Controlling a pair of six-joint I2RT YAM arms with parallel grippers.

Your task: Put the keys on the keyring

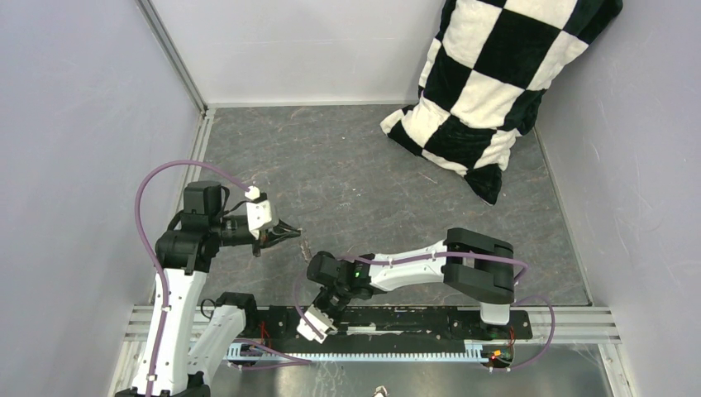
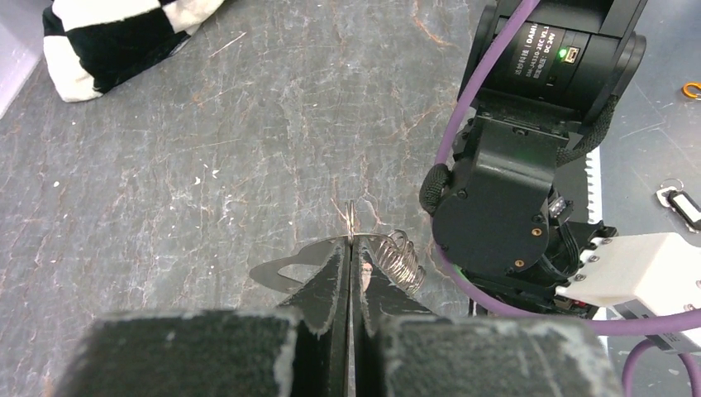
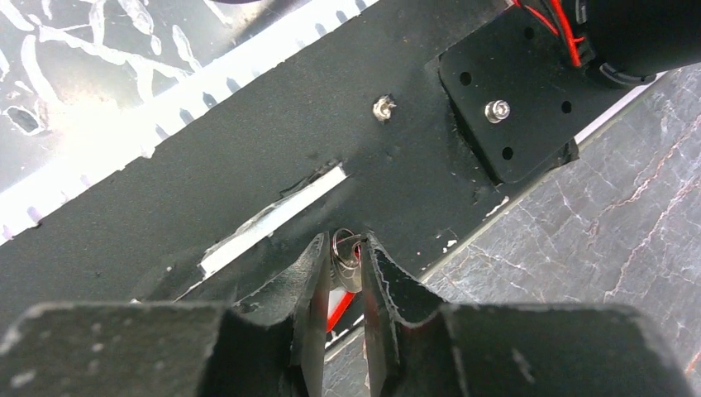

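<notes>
My left gripper is shut, with a thin upright bit of metal at its fingertips. Around and below them shows a flat grey shape with a bundle of wire-like rings [image 2: 401, 260] at its right end; the fingers hide part of it. In the top view a thin thing [image 1: 306, 248] hangs beside the left fingertips. My right gripper is part open, with small metal rings [image 3: 345, 258] between its fingertips and a red and white piece [image 3: 339, 308] below. Whether both fingers touch the rings I cannot tell. No key can be told apart clearly.
A black fob on a ring [image 2: 683, 207] and an orange ring [image 2: 693, 89] lie beyond the rail in the left wrist view. The right arm [image 1: 413, 269] crosses the front. A checkered cushion [image 1: 488, 91] leans at the back right. The middle floor [image 1: 372, 182] is clear.
</notes>
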